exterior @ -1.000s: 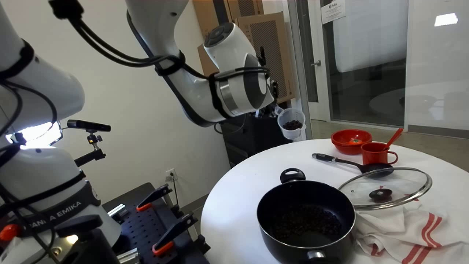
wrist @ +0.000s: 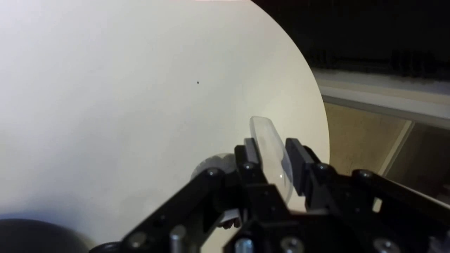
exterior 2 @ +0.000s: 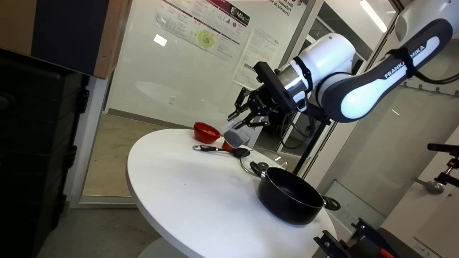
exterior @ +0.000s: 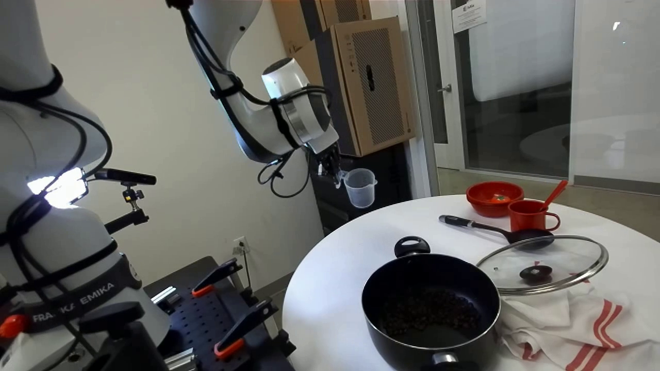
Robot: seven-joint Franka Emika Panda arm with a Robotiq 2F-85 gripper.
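Observation:
A translucent plastic measuring cup hangs in the air at the table's back left in exterior view 1. My gripper is shut on its clear handle, one finger pad on each side. Much of the cup's body is hidden behind the fingers in the wrist view, where a few dark pieces show low down. In exterior view 2 the cup appears tilted, with a darker lower part. Dark bean-like pieces cover part of the floor of the black pot.
On the white table lie a glass lid, a striped towel and a black spoon. A red bowl and red mug stand at the back. Left of the pot is clear.
Still in my gripper, the cup has moved left and slightly down in exterior view 1, and its angle has changed. The dark pieces seen inside it earlier no longer show from there.

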